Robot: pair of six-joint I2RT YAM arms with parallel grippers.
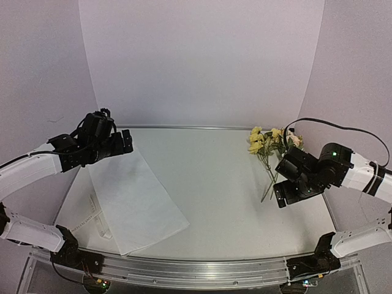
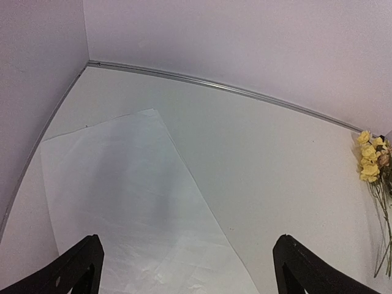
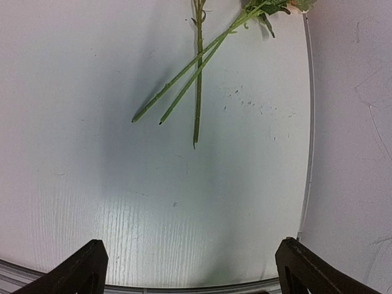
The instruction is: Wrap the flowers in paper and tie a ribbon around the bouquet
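Note:
Yellow and pale pink fake flowers [image 1: 264, 142] lie at the back right of the table, their thin green stems [image 1: 268, 177] pointing toward the front. Stem ends [image 3: 197, 116] cross each other in the right wrist view, lying loose on the tabletop. Above the sheet at the left, my left gripper [image 1: 127, 141] hangs open and empty. My right gripper [image 1: 280, 194] is open too, just to the right of the stem ends and over the table, with nothing between its fingers. A white sheet of wrapping paper [image 1: 135, 196] is spread flat and slanted on the left side.
A thin pale ribbon-like strip [image 1: 87, 222] lies at the front left, beside the sheet's edge. The middle of the white table [image 1: 208, 177] is bare. Walls close in the back and both sides, and a metal rail [image 1: 196, 269] runs along the front.

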